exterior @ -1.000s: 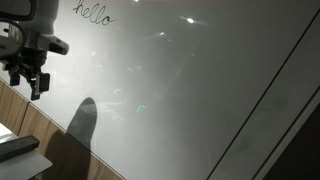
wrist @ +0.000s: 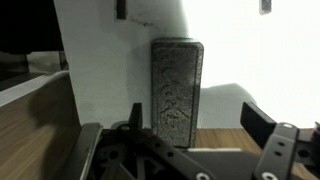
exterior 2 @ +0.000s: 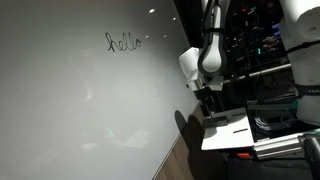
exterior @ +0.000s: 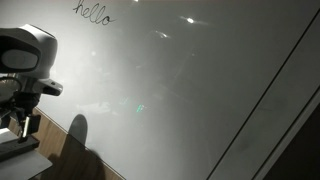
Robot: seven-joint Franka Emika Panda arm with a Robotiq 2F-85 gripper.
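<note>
A dark, textured block like a whiteboard eraser lies on a white surface in the wrist view. My gripper is open over it, its black fingers spread to either side. Nothing is held; the near end of the block runs down behind the gripper's body. Exterior view 2 shows the gripper low above the white ledge, beside the dark block. From exterior view 1 the gripper appears at the left edge, close over the ledge; contact with the block cannot be made out.
A large whiteboard bears the handwritten word "hello". A thin dark item rests on the ledge to the right of the block. Wood panelling runs below the board. Equipment and cables crowd the right side.
My gripper has come down and slightly left in exterior view 1, from in front of the board's lower edge to just above the ledge. The writing on the board is unchanged.
</note>
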